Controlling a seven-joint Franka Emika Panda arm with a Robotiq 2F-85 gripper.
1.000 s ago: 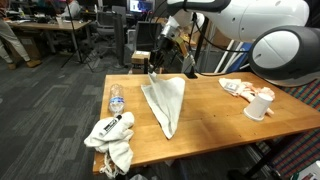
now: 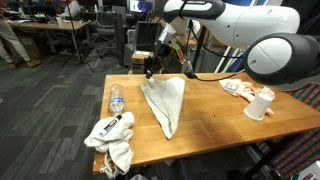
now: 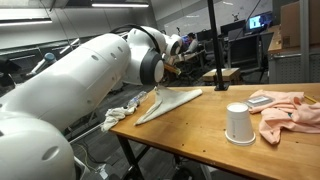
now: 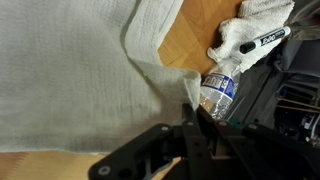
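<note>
A pale cloth (image 2: 168,100) lies partly spread on the wooden table, with one end running toward the front edge. At its far corner my gripper (image 2: 150,73) is shut on the fabric, which is lifted a little there. From the wrist, the cloth (image 4: 85,85) fills much of the view and bunches up to a ridge near the dark fingers. The exact pinch point is partly hidden by the gripper. The second exterior view shows the cloth (image 3: 168,102) on the table beyond the arm.
A clear bottle (image 2: 117,99) lies on its side at the left edge, close to the gripper. Nearer the front lie a white towel (image 2: 113,140) and a marker (image 4: 265,40). A white cup (image 3: 240,123) and pink cloth (image 3: 285,115) occupy the other end. The table's middle is bare.
The gripper and the held corner of the cloth have shifted slightly left, toward the bottle. The rest of the cloth looks the same.
</note>
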